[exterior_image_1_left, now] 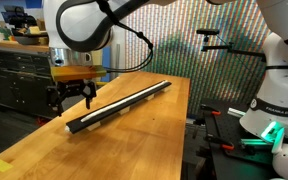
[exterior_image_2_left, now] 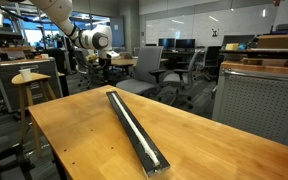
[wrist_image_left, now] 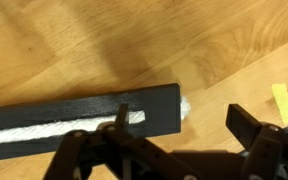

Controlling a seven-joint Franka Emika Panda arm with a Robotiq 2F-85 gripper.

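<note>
A long black bar [exterior_image_1_left: 117,108] with a white strip along its top lies on the wooden table. Over its near left end hangs my gripper [exterior_image_1_left: 71,97], with the arm reaching down from above. In the wrist view the gripper is open, its two dark fingers set well apart and nothing gripped between them. The bar's square end [wrist_image_left: 162,108] shows between and just beyond the fingers. The white strip [wrist_image_left: 59,131] stops short of that end, and a little white shows past it. Exterior view 2 shows the bar [exterior_image_2_left: 136,132] lengthwise.
Yellow tape [wrist_image_left: 283,103] is stuck on the table near the bar's end. The wooden table [exterior_image_1_left: 154,140] is otherwise mostly bare. A second, white arm [exterior_image_1_left: 280,95] stands at the right edge. A stool [exterior_image_2_left: 29,88] and office chairs are beyond the table.
</note>
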